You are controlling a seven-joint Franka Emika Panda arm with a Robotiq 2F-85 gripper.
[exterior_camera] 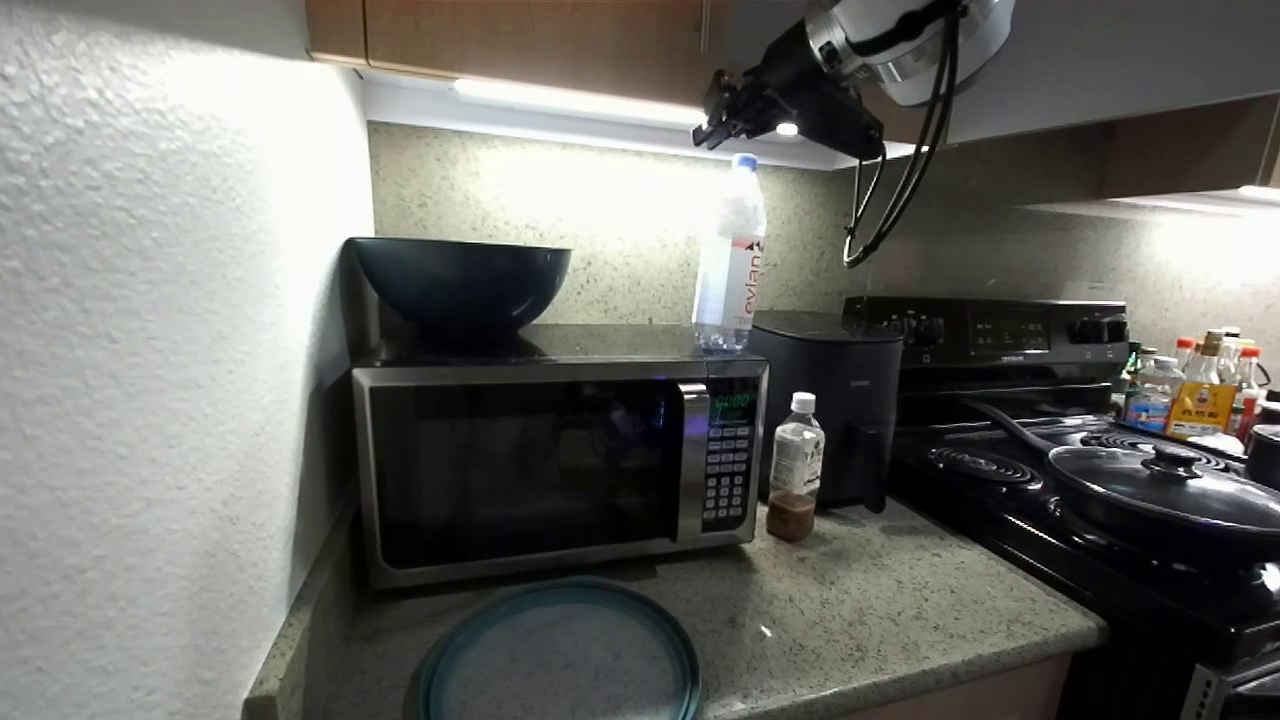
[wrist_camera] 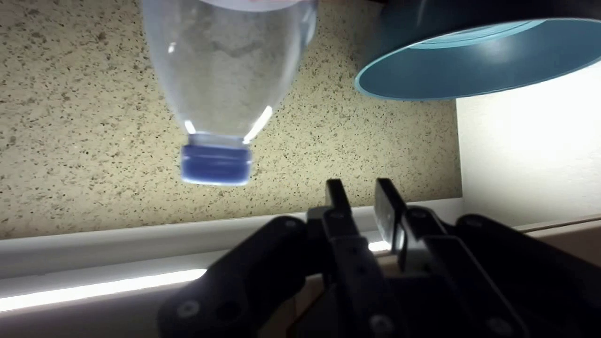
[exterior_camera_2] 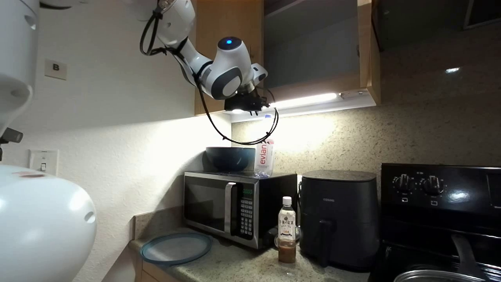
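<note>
My gripper [exterior_camera: 703, 134] hangs under the cabinet, just above and left of the blue cap of a clear evian bottle [exterior_camera: 726, 276] in exterior view 1. That bottle stands at the front right of the microwave top, leaning slightly. In the wrist view the gripper has its fingers [wrist_camera: 338, 205] a narrow gap apart, with nothing seen between them. Left of them, clear of both fingers, is the slightly blurred bottle cap [wrist_camera: 216, 164]. A dark blue bowl [exterior_camera: 462, 286] rests on the microwave [exterior_camera: 528, 474], left of the bottle.
Close above the gripper is the lit cabinet underside [exterior_camera: 576, 106]. On the counter stand a small tea bottle [exterior_camera: 797, 466] and a black air fryer [exterior_camera: 840, 408]. A round teal-rimmed lid [exterior_camera: 686, 636] lies in front of the microwave. The stove is at right.
</note>
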